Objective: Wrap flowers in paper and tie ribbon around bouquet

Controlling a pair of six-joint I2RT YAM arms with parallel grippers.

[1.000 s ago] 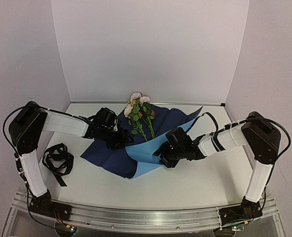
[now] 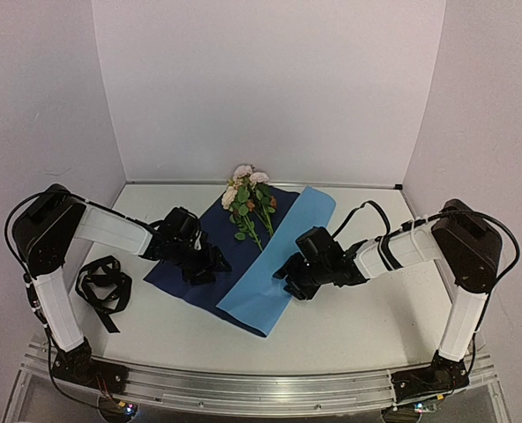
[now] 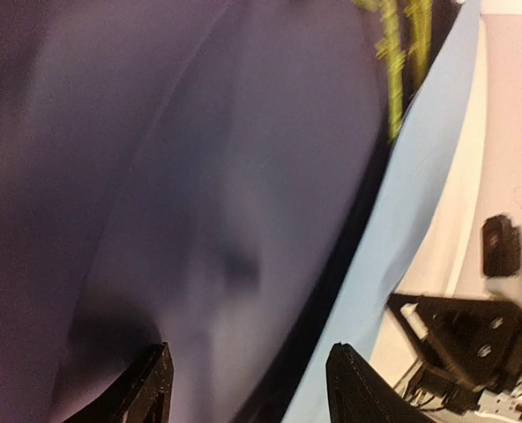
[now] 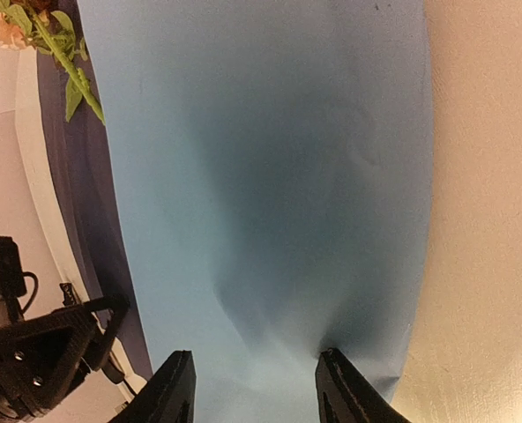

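Note:
A bouquet of pale pink fake flowers with green stems lies on a wrapping sheet, dark blue side up. The sheet's right side is folded over, showing a light blue flap that reaches the lower stem ends. Over the dark blue part hovers my left gripper, its fingers apart with nothing between them. My right gripper is low over the flap, fingers spread; whether they touch the sheet I cannot tell. Stems show at the top in the left wrist view.
A coiled black ribbon lies at the left of the white table, beside the left arm. The table's right side and front are bare. Walls enclose the table at the back and both sides.
The light blue flap has settled flatter, its upper corner swinging left and its lower end spreading down and right. My left gripper has moved off the flap, slightly left and down. The right gripper stays put.

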